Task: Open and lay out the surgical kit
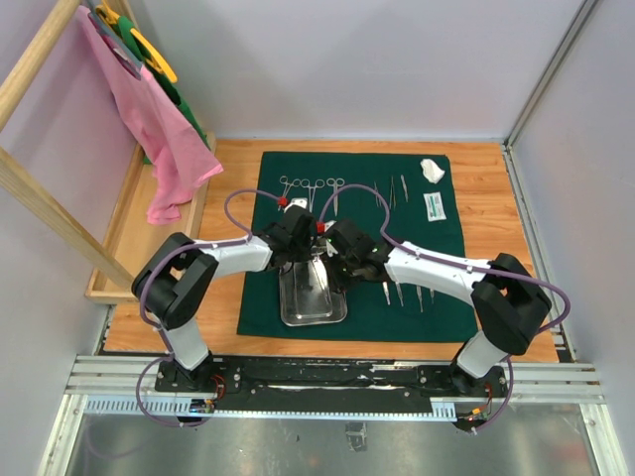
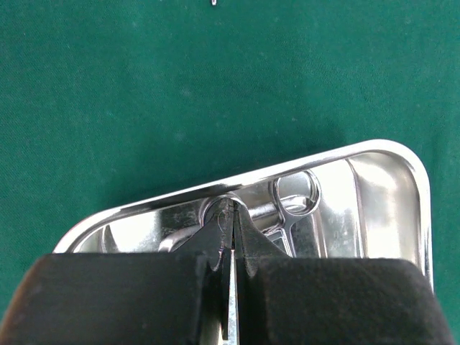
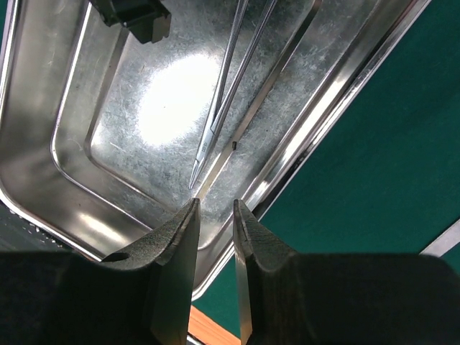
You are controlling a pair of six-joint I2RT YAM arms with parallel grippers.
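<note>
A steel tray (image 1: 308, 307) rests on the green drape (image 1: 397, 327). In the left wrist view my left gripper is shut at the loop of a ringed instrument inside the tray's far end; another ring handle (image 2: 293, 198) lies beside it. Whether anything is between its fingertips is hard to see. My right gripper hangs over the tray's near corner, its fingertips a little apart, with nothing visible between them. A long slim instrument (image 3: 208, 133) lies in the tray ahead of it.
Rows of scissors and slim instruments (image 1: 392, 193) lie along the back of the drape, with a white packet (image 1: 434, 206) and gauze (image 1: 432, 171) at right. A wooden rack (image 1: 60, 213) with hanging cloths stands at left.
</note>
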